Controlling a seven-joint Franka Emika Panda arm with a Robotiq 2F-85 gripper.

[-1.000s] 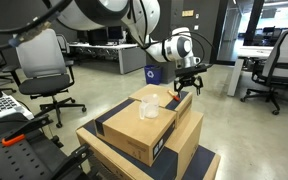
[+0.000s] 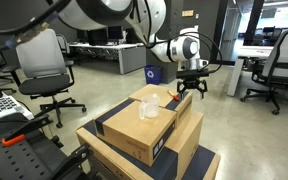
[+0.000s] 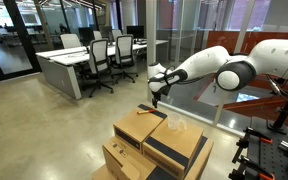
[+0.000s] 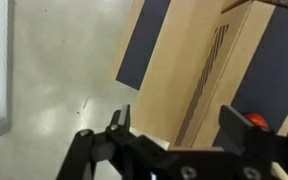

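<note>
Beyond the far edge of the cardboard boxes, my gripper (image 2: 196, 78) hangs at the end of the outstretched white arm. In the wrist view its dark fingers stand wide apart, so it is open, with nothing held between them. A small red object (image 4: 256, 121) shows beside the right-hand finger, partly covered by it. From exterior view 1 that red object (image 2: 175, 96) lies on the far part of the box top. A clear plastic container (image 2: 150, 106) stands on the nearer cardboard box (image 2: 136, 130).
An upright cardboard panel (image 2: 187, 118) rises along the right side of the boxes. Office chairs (image 2: 52, 80) and desks stand farther back. A dark work surface (image 2: 19, 155) is at the near left. Open grey floor (image 2: 249, 140) lies to the right.
Over the last second, my gripper has shifted slightly right and down in exterior view 1. The boxes, red object and clear container look unmoved.
</note>
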